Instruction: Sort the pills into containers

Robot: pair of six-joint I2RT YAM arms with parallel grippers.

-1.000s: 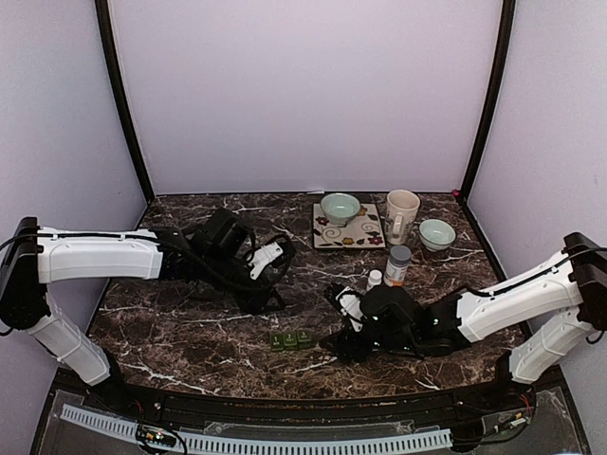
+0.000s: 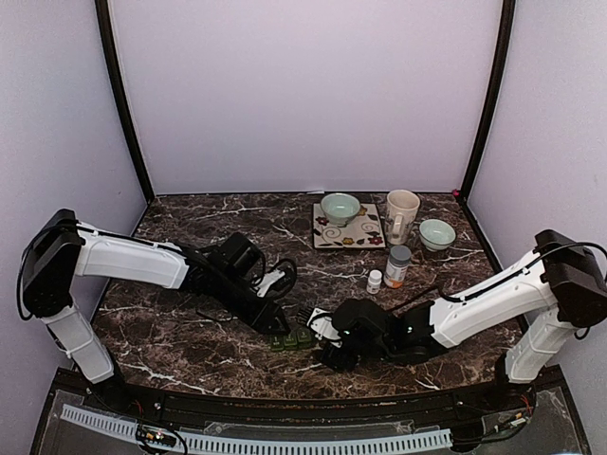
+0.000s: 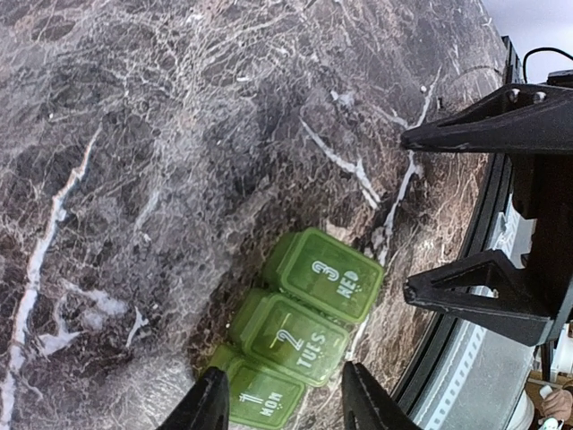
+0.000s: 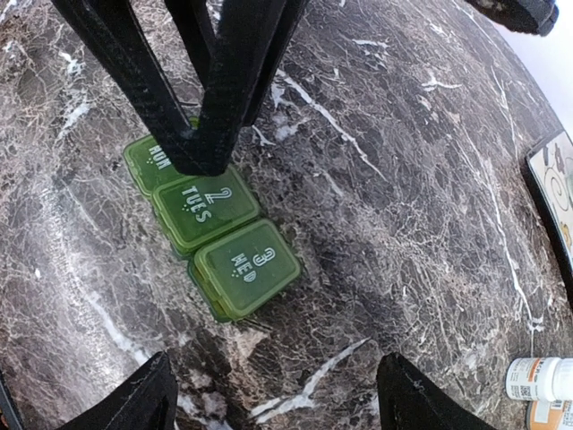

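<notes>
Three green lidded pill boxes, MON (image 3: 255, 403), TUES (image 3: 288, 332) and WED (image 3: 324, 276), sit in a joined row on the dark marble table, lids closed. My left gripper hangs over the MON end, its fingers apart with nothing visible between them. My right gripper stands open beside the WED end, seen at the right of the left wrist view. A small white bottle (image 4: 535, 379) and a larger orange-labelled bottle (image 2: 396, 267) stand behind the right gripper.
At the back are a floral tray (image 2: 332, 237) with a pale bowl (image 2: 340, 209), a mug (image 2: 403, 216) and another bowl (image 2: 436, 234). The back left of the table is clear. Walls bound both sides.
My left gripper has moved down and toward the front, onto the pill boxes. My right gripper has shifted slightly toward the front. The boxes look unmoved.
</notes>
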